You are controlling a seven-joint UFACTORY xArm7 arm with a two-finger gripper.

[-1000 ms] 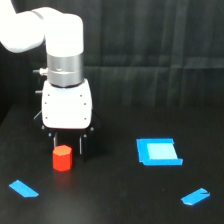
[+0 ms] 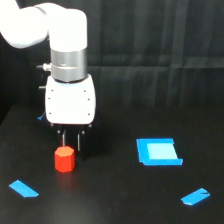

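Observation:
A white robot arm reaches down from the upper left, its gripper [image 2: 71,138] hanging just over a red hexagonal block [image 2: 64,160] on the black table. The dark fingers are hard to make out against the background; they appear apart, with their tips at or just above the block's top. To the right lies a light square outlined in blue tape [image 2: 144,151].
Short blue tape strips lie at the front left [image 2: 23,188] and front right [image 2: 195,197]. The black table [image 2: 120,200] is otherwise clear, with a dark curtain behind.
The arm and gripper have shifted slightly to the right over the block. The block appears nearly unmoved.

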